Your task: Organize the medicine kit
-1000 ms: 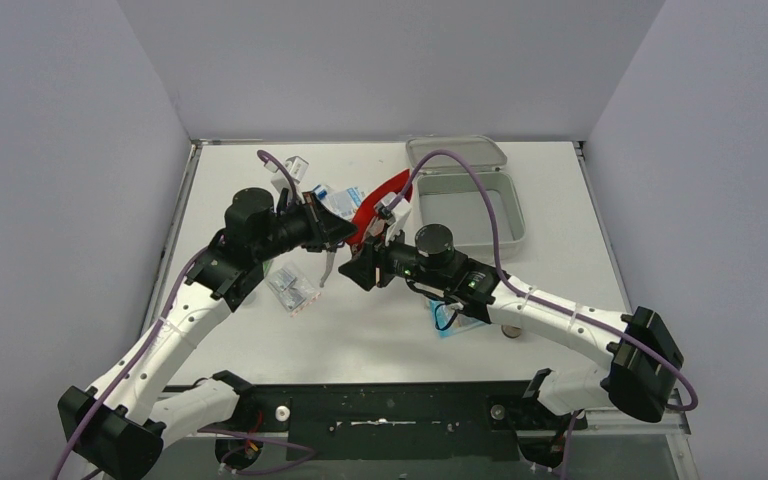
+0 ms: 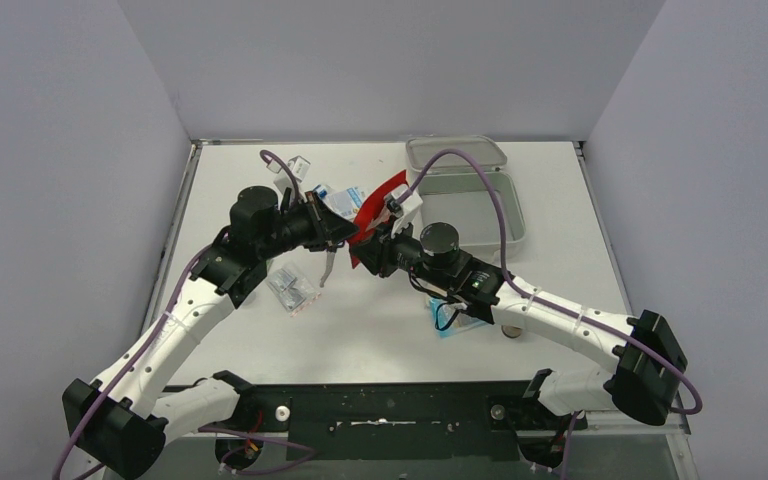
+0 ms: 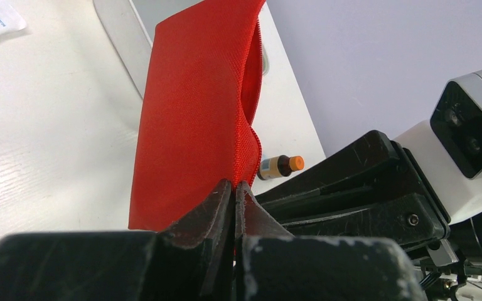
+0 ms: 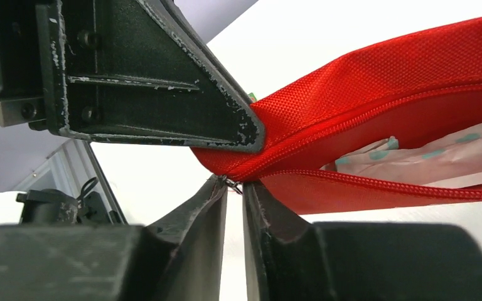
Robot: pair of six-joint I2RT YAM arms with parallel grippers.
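A red zippered pouch (image 3: pixel 191 113) hangs above the table, its edge pinched in my left gripper, which is shut on it. In the right wrist view the mouth of the pouch (image 4: pixel 314 125) gapes, showing a pale packet (image 4: pixel 427 162) with teal spots inside. The small metal zipper pull (image 4: pixel 231 184) sits at the tips of my right gripper, close below the left gripper's finger (image 4: pixel 182 106). A narrow gap shows between the right fingers; a firm hold on the pull is not visible. From the top view, both grippers meet around the pouch (image 2: pixel 375 205).
An open grey bin (image 2: pixel 470 215) stands at the back right, its lid (image 2: pixel 457 150) behind it. Clear packets (image 2: pixel 292 288), a blue packet (image 2: pixel 455 318) and a small orange-capped bottle (image 3: pixel 280 166) lie about. Clear table surrounds the front middle.
The right gripper has shifted slightly right and toward the back along the pouch, and its fingers look closer together. The left arm has barely moved and still has the pouch.
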